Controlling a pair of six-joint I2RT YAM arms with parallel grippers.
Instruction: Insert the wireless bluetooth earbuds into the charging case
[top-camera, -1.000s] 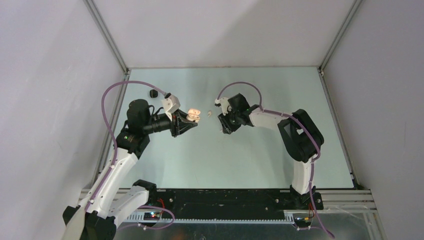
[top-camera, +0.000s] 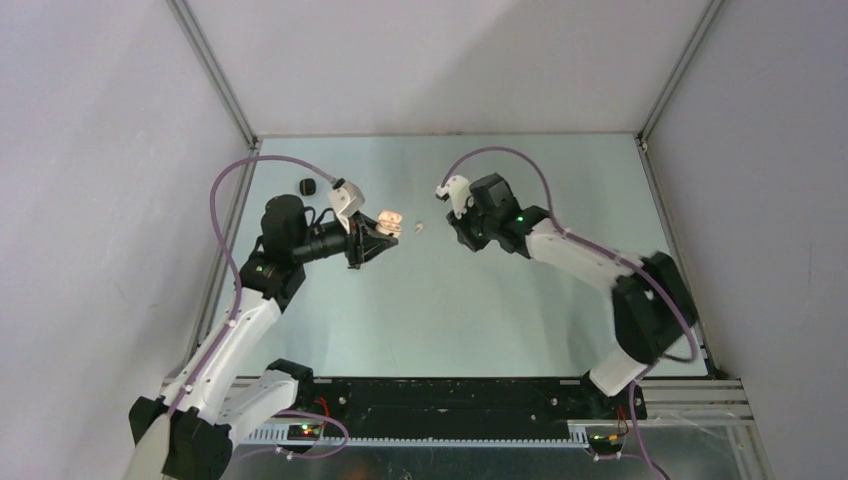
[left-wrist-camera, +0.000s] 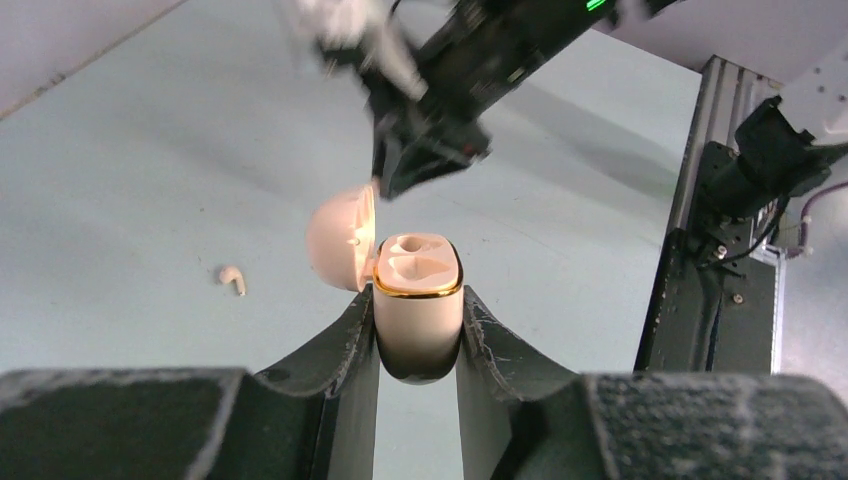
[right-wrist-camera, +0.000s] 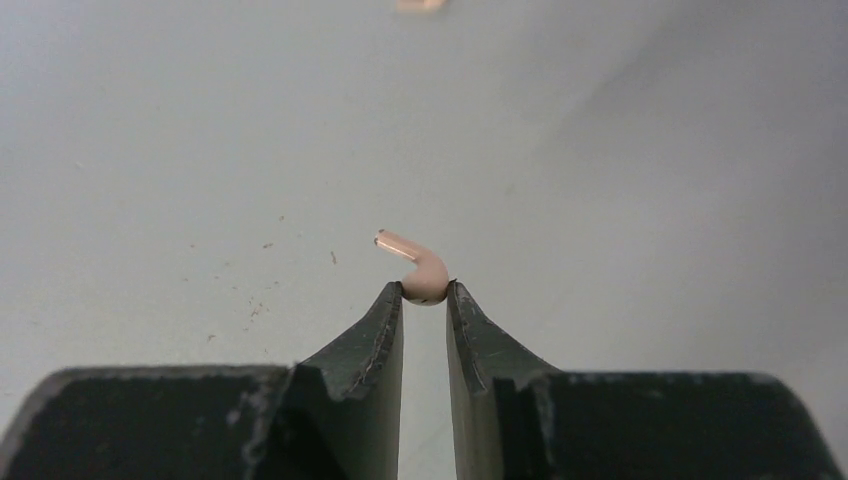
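Note:
My left gripper is shut on the pink charging case (left-wrist-camera: 415, 325), held upright with its lid open and two empty-looking slots on top. In the right wrist view, my right gripper has a pink earbud (right-wrist-camera: 425, 275) between its fingertips, stem pointing up-left. A second earbud (left-wrist-camera: 232, 278) lies on the table between the two grippers, also seen in the top view (top-camera: 419, 227).
A small black object (top-camera: 307, 187) sits at the back left of the pale table (top-camera: 450, 320). The front middle is clear. Walls enclose the back and both sides.
My right arm has risen and shifted slightly up in the top view, lifting the earbud from the table. The left arm with the case has barely moved.

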